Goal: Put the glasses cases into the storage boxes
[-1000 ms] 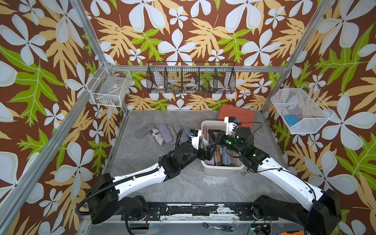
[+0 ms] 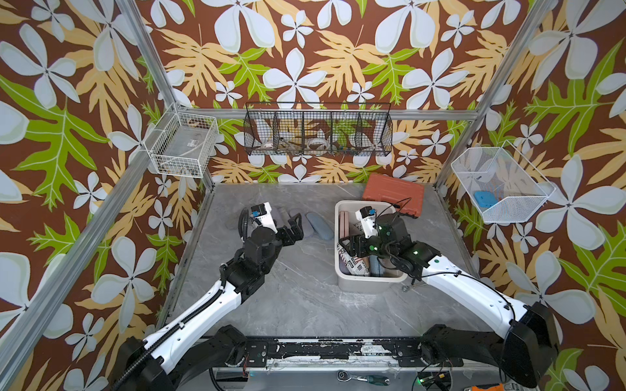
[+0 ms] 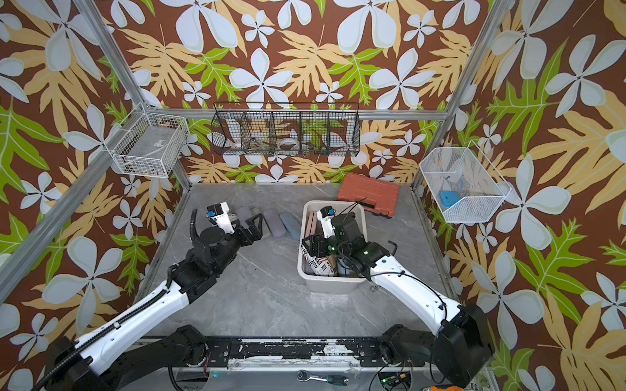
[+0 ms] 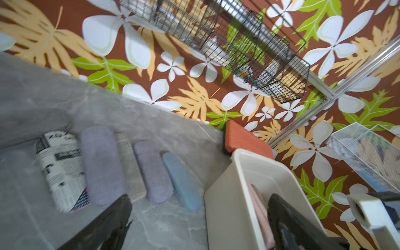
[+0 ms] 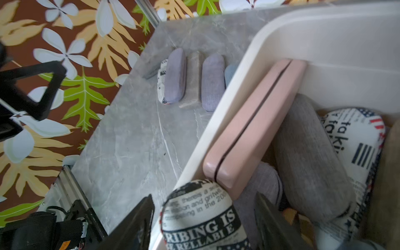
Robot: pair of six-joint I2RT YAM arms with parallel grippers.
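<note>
A white storage box holds several cases: a pink case, grey ones and newsprint-patterned ones. Loose on the table, left of the box, lie a printed case, lavender case, beige case, grey-purple case, blue case and a dark grey one behind. My left gripper hangs open above these, nothing between its fingers. My right gripper is inside the box's outline, its fingers apart on either side of a printed case at the near-left wall; contact cannot be told.
An orange-red flat case lies at the back right. Wire baskets hang on the back and side frames. The front table is clear.
My left arm has swung back and left from the box to over the loose cases. My right gripper has moved leftward and down onto the near-left part of the box.
</note>
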